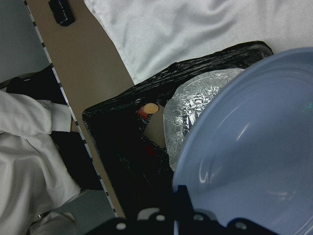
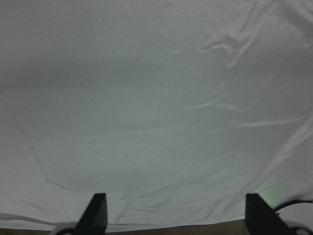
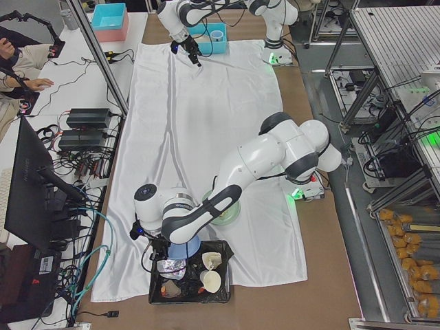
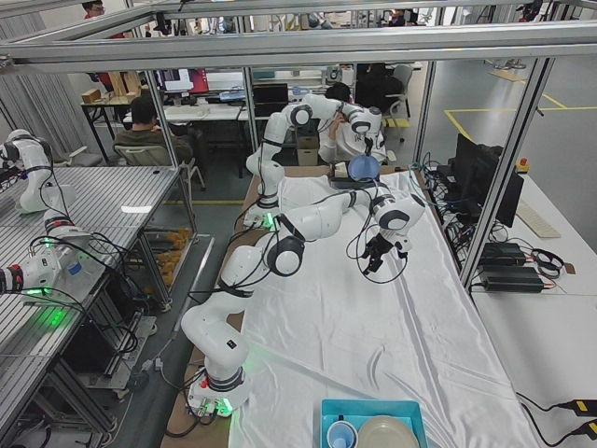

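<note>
A blue plate (image 3: 184,249) (image 1: 249,147) is tilted over the black bin (image 3: 182,292) (image 1: 107,147), with my left gripper shut on its rim. A crumpled foil item (image 3: 172,271) (image 1: 186,98) lies in the bin, partly hidden by the plate. A green plate (image 3: 230,213) on the cloth is mostly behind the left arm. My right gripper (image 3: 198,63) stands open over bare white cloth (image 2: 166,117), nothing between its fingers.
A blue tub (image 4: 371,411) at the far end holds a cup (image 4: 341,435) and a beige plate (image 4: 387,439). The middle of the cloth is clear. Monitors and cables line one side.
</note>
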